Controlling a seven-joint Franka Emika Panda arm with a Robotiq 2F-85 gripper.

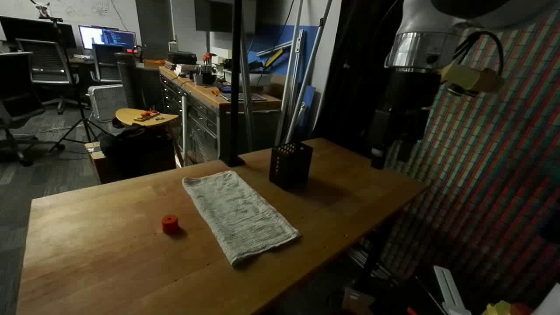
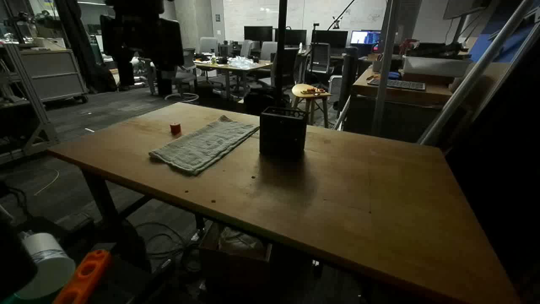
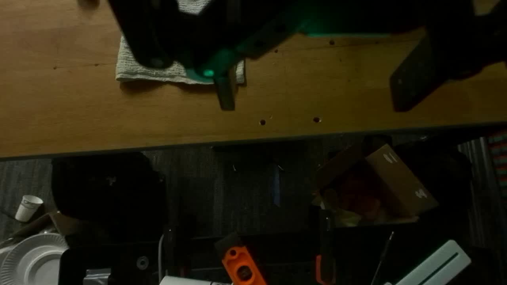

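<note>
A small red cylinder (image 1: 170,224) stands on the bare wood left of a grey-white towel (image 1: 239,212); exterior view 2 also shows the cylinder (image 2: 175,128) beyond the towel (image 2: 205,144). The towel lies flat, spread lengthwise. Close to it, a black box-shaped holder (image 1: 291,165) with a perforated side stands upright, its inside mostly hidden. My gripper is open, its fingers wide apart with nothing between them. It hangs above the table's edge, clear of all these objects. In the wrist view part of the towel (image 3: 147,71) shows behind the gripper's dark body.
The wooden table (image 2: 384,177) has broad free room on the holder's far side from the towel. A dark post (image 1: 236,94) rises at the table's back edge. Below the near edge, an open cardboard box (image 3: 399,183) and an orange tool (image 3: 242,266) are visible.
</note>
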